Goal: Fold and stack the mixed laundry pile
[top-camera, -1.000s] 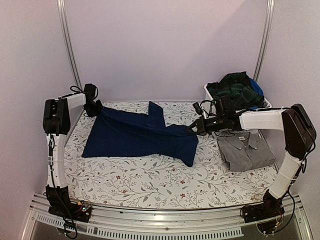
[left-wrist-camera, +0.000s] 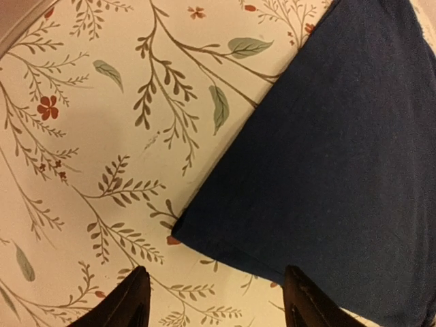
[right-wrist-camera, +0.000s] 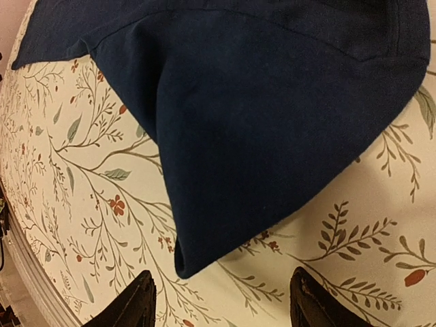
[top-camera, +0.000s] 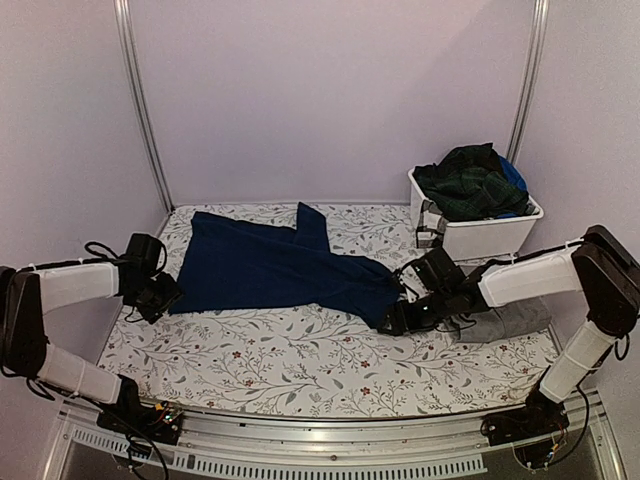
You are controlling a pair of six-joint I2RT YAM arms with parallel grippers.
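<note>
A dark navy garment (top-camera: 270, 265) lies spread on the floral mat, with a strip sticking up at the back and its right part folded into a pointed end. My left gripper (top-camera: 160, 305) hangs at the garment's front left corner; in the left wrist view its fingertips (left-wrist-camera: 133, 296) are apart, below that corner (left-wrist-camera: 197, 225), holding nothing. My right gripper (top-camera: 400, 315) is at the right pointed end (right-wrist-camera: 197, 252), open, its fingertips (right-wrist-camera: 136, 306) just short of the cloth.
A white basket (top-camera: 485, 235) heaped with dark green and blue laundry stands at the back right. A folded grey shirt (top-camera: 505, 325) lies at the right, partly under the right arm. The front of the mat (top-camera: 300, 370) is clear.
Both grippers have moved toward the front, from the garment's back edge down to its front corners. The garment's back and right part settled slightly.
</note>
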